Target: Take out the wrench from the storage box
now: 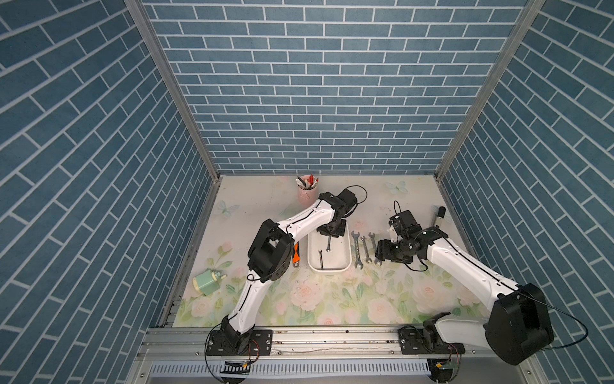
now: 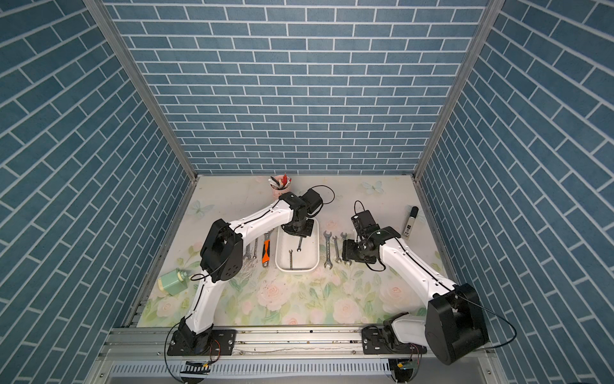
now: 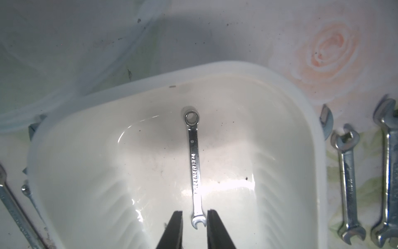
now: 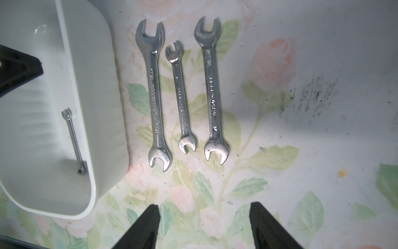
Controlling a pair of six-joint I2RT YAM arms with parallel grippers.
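The white storage box [image 1: 339,262] holds two small wrenches. In the left wrist view a combination wrench [image 3: 195,174] lies on its floor, below my left gripper, whose fingers stand apart with nothing held. A second small wrench [image 4: 74,141] lies in the box in the right wrist view. My right gripper is open and empty, over the table to the right of the box, near three loose open-end wrenches [image 4: 154,99].
More wrenches and an orange-handled tool [image 2: 266,249] lie left of the box. A pink cup [image 1: 307,192] with tools stands behind it, a green bottle [image 1: 207,283] at front left, a marker [image 2: 410,222] at back right.
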